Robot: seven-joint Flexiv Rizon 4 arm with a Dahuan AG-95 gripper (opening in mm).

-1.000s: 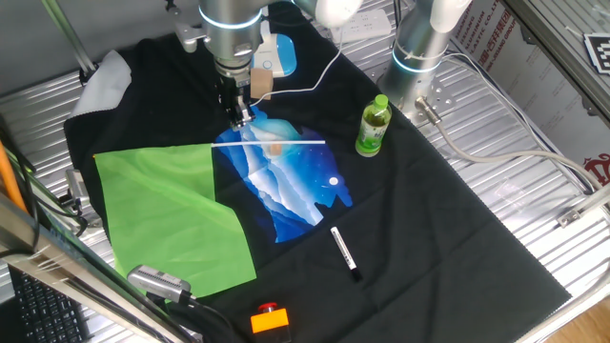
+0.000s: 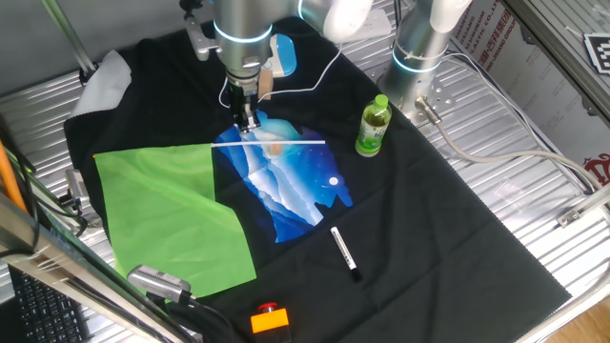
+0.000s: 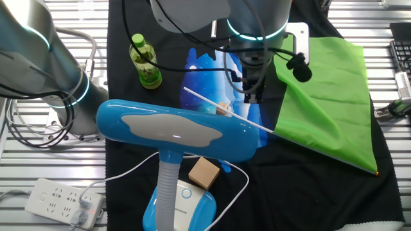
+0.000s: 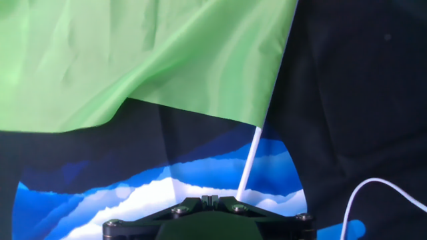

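Observation:
A green flag (image 2: 172, 214) lies spread on the black cloth, with its thin white pole (image 2: 295, 143) reaching over a blue-and-white printed picture (image 2: 286, 186). Close to the pole, above the picture's upper edge, hangs my gripper (image 2: 250, 126), pointing down. From the wrist, its fingertips (image 4: 205, 201) look drawn together with nothing visible between them. There the bare pole (image 4: 249, 163) runs down from the flag's corner, passing just right of the tips, its lower part hidden behind the gripper. In the second exterior view the gripper (image 3: 252, 98) is over the picture beside the pole.
A green-capped bottle (image 2: 374, 126) stands right of the picture, and a marker (image 2: 344, 252) lies below it. Near the arm are a blue-and-white lamp (image 3: 176, 131), a small brown box (image 3: 203, 172) and a white cable. Bare cloth fills the lower right.
Over the last second my gripper shifted slightly to the right in exterior view 1. The flag, pole and other objects stayed in place.

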